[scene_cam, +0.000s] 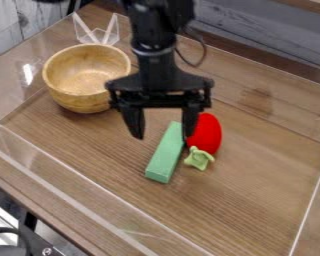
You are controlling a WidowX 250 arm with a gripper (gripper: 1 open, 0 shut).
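Observation:
My gripper [160, 118] hangs over the middle of the wooden table, its two dark fingers spread open, just above a green oblong object [164, 160]. To the right of the green piece lies a red rounded object [208, 133], with a small light-green piece [199, 159] at its lower end. The arm hides part of what is behind it.
A wooden bowl [83, 80] stands at the upper left of the table. The right side and front of the table are clear. A dark cable shows at the lower left edge.

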